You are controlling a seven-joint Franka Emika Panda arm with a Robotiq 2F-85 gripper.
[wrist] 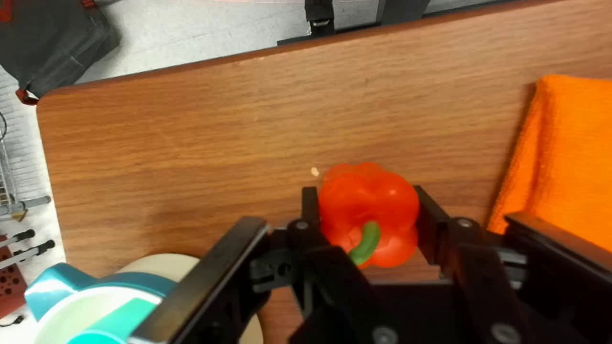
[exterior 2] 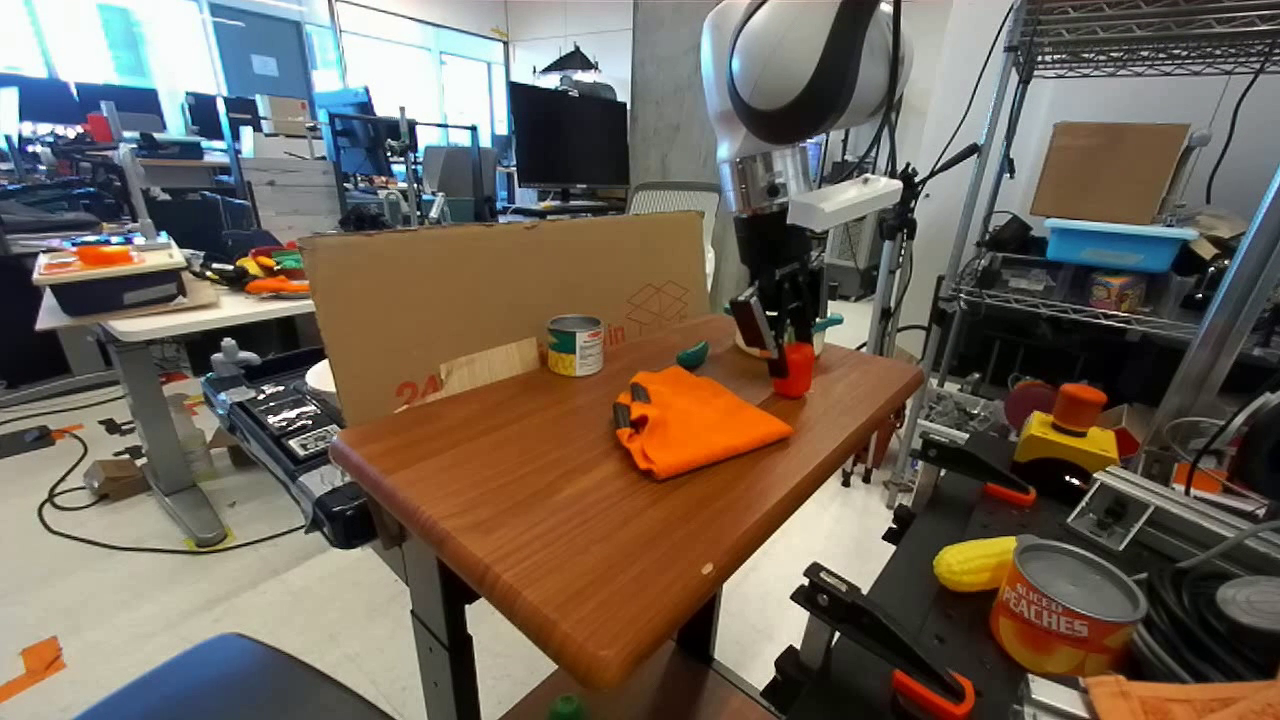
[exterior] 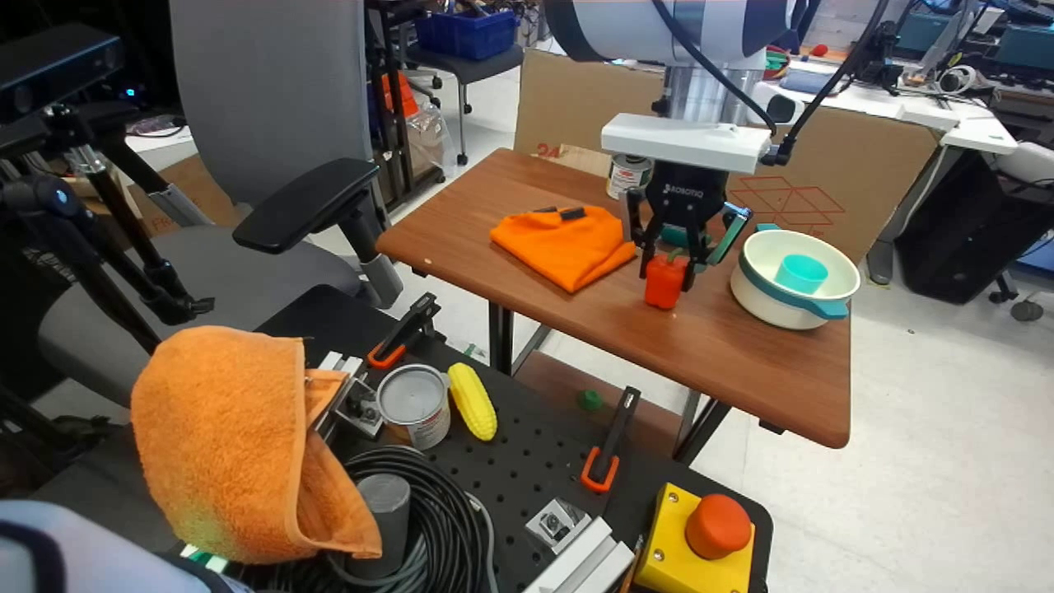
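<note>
A red bell pepper (exterior: 664,282) with a green stem is pinched between the two black fingers of my gripper, which is shut on it. In the wrist view the pepper (wrist: 370,200) shows from above, with a finger against each side. Its base is at or very close to the wooden table (exterior: 751,366); contact is hard to tell. To one side lies a folded orange cloth (exterior: 568,245). Across from it stands a white pot (exterior: 766,305) with teal handles and a turquoise cup (exterior: 802,273) inside.
A can (exterior 2: 575,346) stands at the back by the cardboard sheet (exterior 2: 504,288). A dark green object (exterior 2: 692,355) lies behind the cloth. The table's front right part is bare. A black cart (exterior: 514,464) with a yellow corn (exterior: 472,400) is nearer the camera.
</note>
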